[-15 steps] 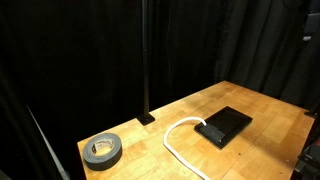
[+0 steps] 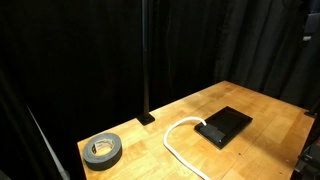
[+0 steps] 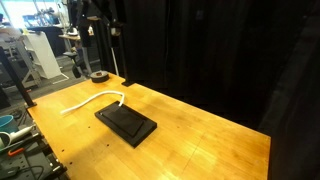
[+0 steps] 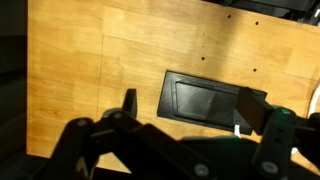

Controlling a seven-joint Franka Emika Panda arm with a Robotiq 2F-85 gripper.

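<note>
A flat black rectangular device (image 2: 231, 122) lies on the wooden table. From its edge a white cable (image 2: 176, 154) curves over the wood; the same cable (image 3: 88, 101) shows in exterior view 2. In the wrist view, my gripper hangs above the table with its two fingers spread wide. The black device (image 4: 205, 100) appears below, largely between them in the picture, apart from the fingers. Nothing is held. The gripper's body covers part of the device's near edge and some of the cable.
A roll of dark tape (image 2: 102, 151) rests near the table's left end. A thin black stand (image 2: 146, 80) rises at the back edge, before black curtains. Much of the wooden tabletop (image 3: 200, 130) is bare.
</note>
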